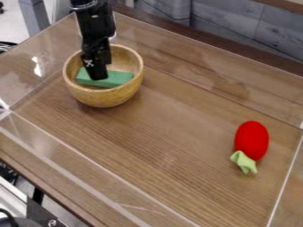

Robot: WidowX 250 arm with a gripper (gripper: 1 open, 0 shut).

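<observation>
A wooden bowl (126,92) stands at the upper left of the table with a flat green block (116,82) inside it. My black gripper (97,69) reaches down from the top into the bowl, over the green block, open. Whether its fingertips touch the block I cannot tell.
A red strawberry-like object (251,142) with a green top lies at the right of the wooden table (154,168). The middle and front of the table are clear. A dark wall runs along the back.
</observation>
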